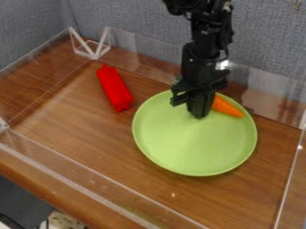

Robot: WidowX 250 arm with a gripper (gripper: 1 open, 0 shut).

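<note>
The black gripper (196, 97) reaches down from the top of the camera view onto the back part of a green round plate (191, 143). An orange carrot (225, 106) lies on the plate's back right, just beside the fingertips and partly hidden by them. Whether the fingers are closed on it cannot be told.
A red elongated block (114, 88) lies on the wooden table (60, 116) left of the plate. A white wire frame stands at the back left by the grey padded wall. The front left of the table is clear.
</note>
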